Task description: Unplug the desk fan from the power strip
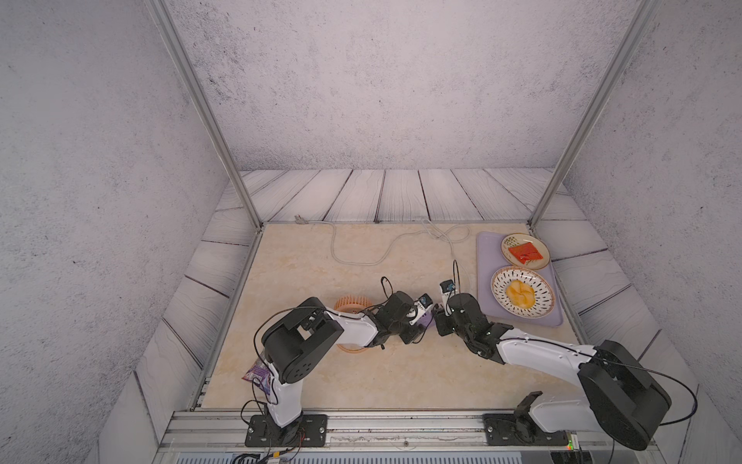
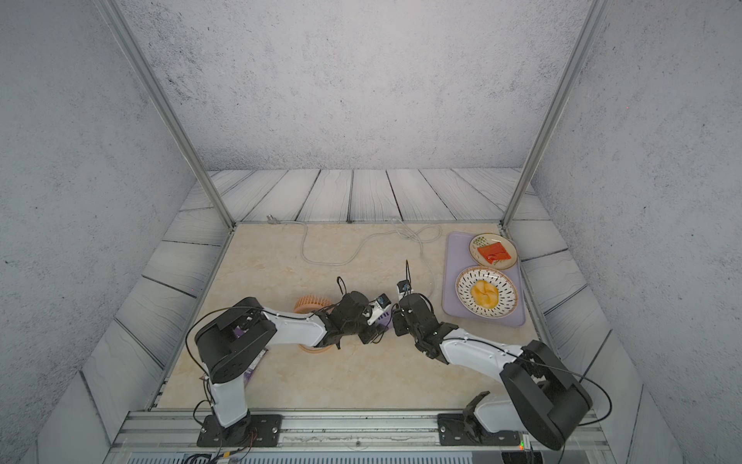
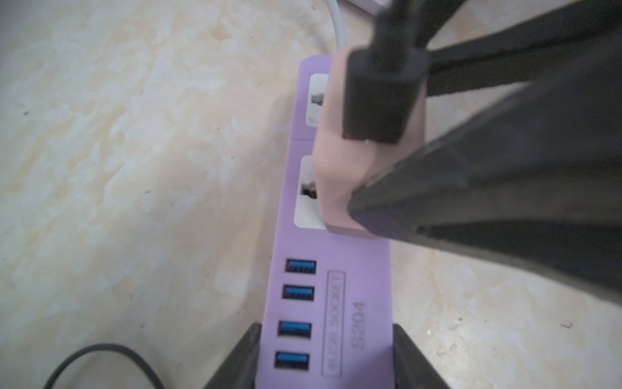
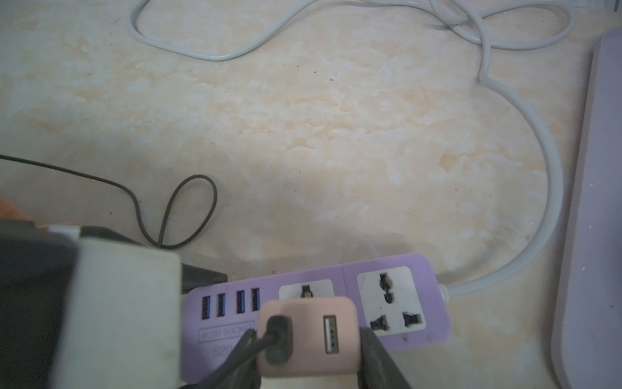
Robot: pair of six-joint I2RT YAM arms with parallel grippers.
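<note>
A purple power strip [image 3: 333, 253] with USB ports and white sockets lies on the table. My left gripper is shut across its USB end, a finger on each long side. My right gripper is shut on the pink block plug [image 4: 307, 327], with one finger on either side. A dark cable [image 4: 246, 356] runs from the plug. This plug covers part of the middle socket; whether its pins are inside cannot be seen. The end socket [image 4: 390, 301] is empty. An orange round ribbed object [image 1: 352, 302], perhaps the fan, is partly hidden under my left arm.
The strip's white cord [image 4: 547, 181] curves off to the back of the table. At the right, a lilac board [image 1: 487, 286] carries two patterned plates [image 1: 504, 301]. A purple packet [image 1: 259, 374] lies near the left arm's base. The table's front middle is clear.
</note>
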